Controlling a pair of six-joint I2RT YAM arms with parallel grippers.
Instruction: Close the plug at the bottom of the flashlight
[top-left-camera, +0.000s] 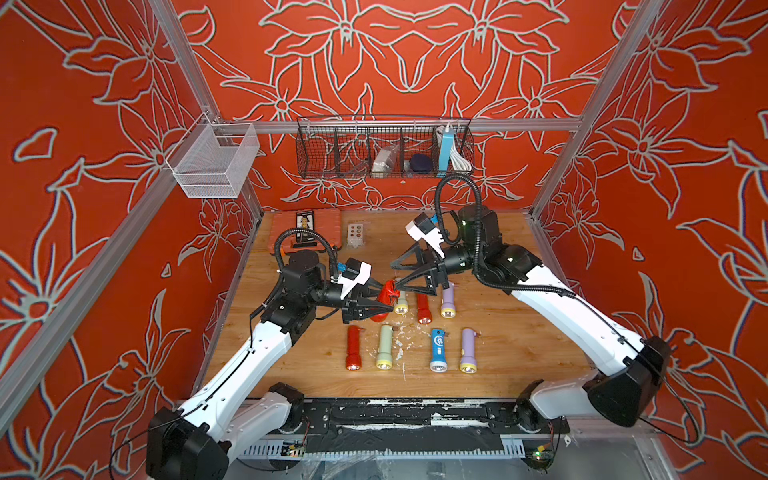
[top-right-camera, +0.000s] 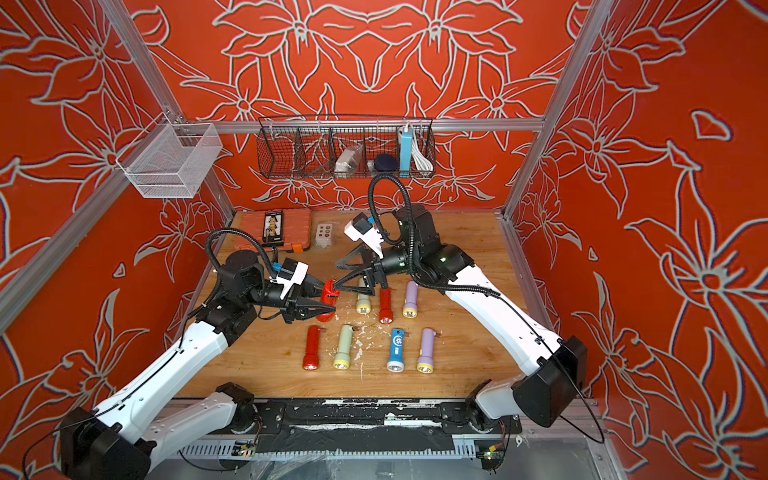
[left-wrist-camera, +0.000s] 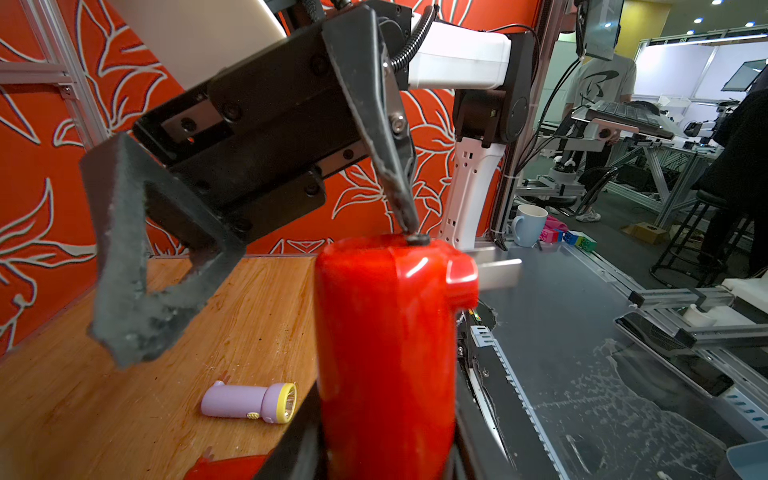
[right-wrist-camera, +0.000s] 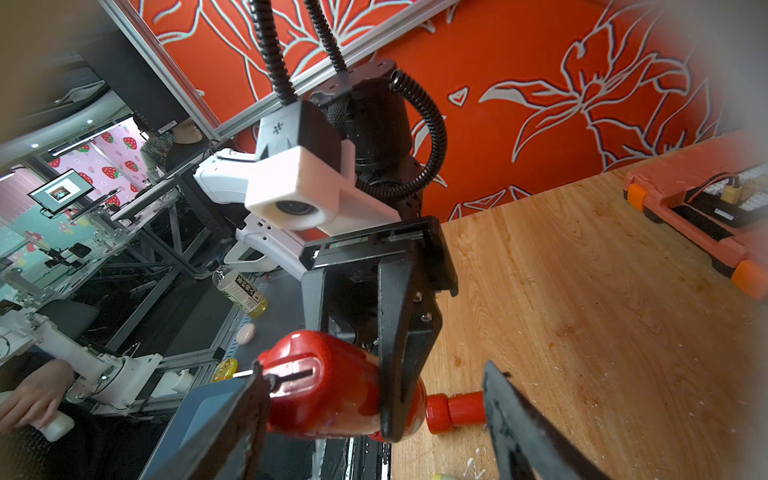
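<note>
A red flashlight (left-wrist-camera: 384, 360) stands upright above the table in the left wrist view, held by my left gripper (top-left-camera: 376, 302), which is shut on it; its end faces up with a small side tab at the rim. My right gripper (top-left-camera: 404, 276) is open beside the flashlight's top, one dark fingertip resting on or just over that end in the left wrist view. In the right wrist view the flashlight (right-wrist-camera: 324, 384) lies across the left gripper's fingers, with a dark slot visible on its end.
Several flashlights lie on the table (top-left-camera: 520, 336) below: red (top-left-camera: 353, 348), green (top-left-camera: 385, 345), blue (top-left-camera: 438, 349) and purple (top-left-camera: 468, 349) in the front row, others behind. An orange case (top-left-camera: 281, 232) sits at back left. Wire baskets (top-left-camera: 384, 152) hang above.
</note>
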